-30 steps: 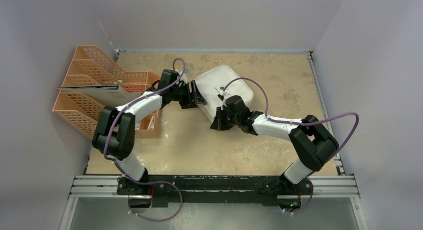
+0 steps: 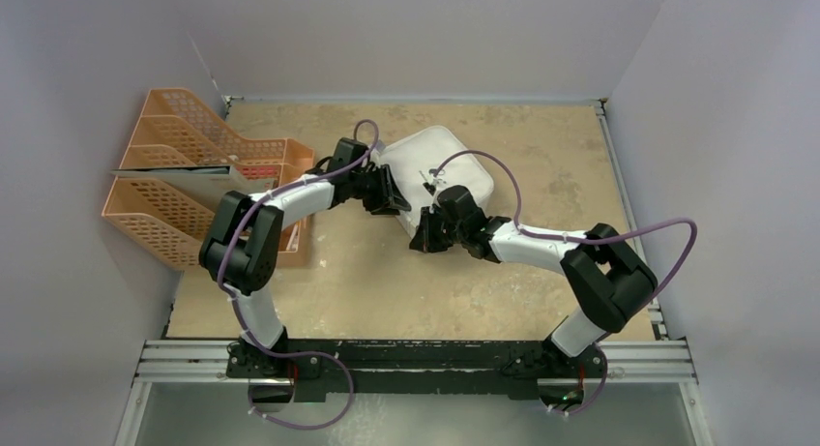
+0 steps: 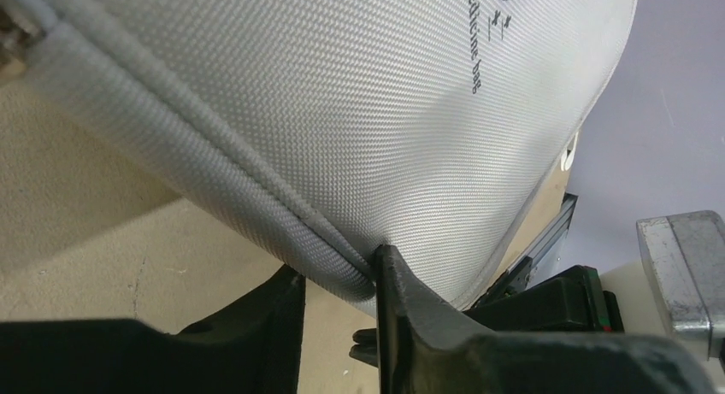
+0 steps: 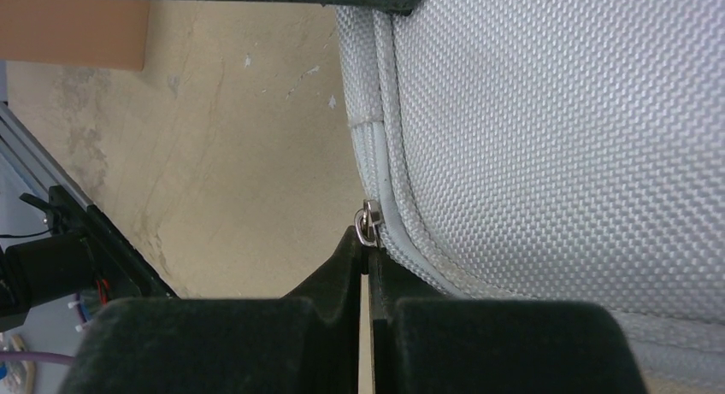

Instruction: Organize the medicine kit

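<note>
A white medicine bag (image 2: 435,156), printed with dark lettering (image 3: 475,56), lies at the middle of the table. Its near-left side is flanked by the parted fingers of my left gripper, with the padded edge reaching between their tips; the gripper is part open. At the bag's near corner, my right gripper is shut, its tips pinching the small metal zipper pull (image 4: 368,223). From above, the two arms cover the bag's near edge, and the bag's inside is hidden.
An orange divided basket (image 2: 145,214) stands at the left with a flat grey-white item (image 2: 198,183) across it, close to my left arm. Bare table (image 2: 377,296) shows in front of the bag and to its right.
My left gripper has moved right onto the bag's edge, and its fingers have come closer together. The bag has shifted slightly right; the right arm has barely moved.
</note>
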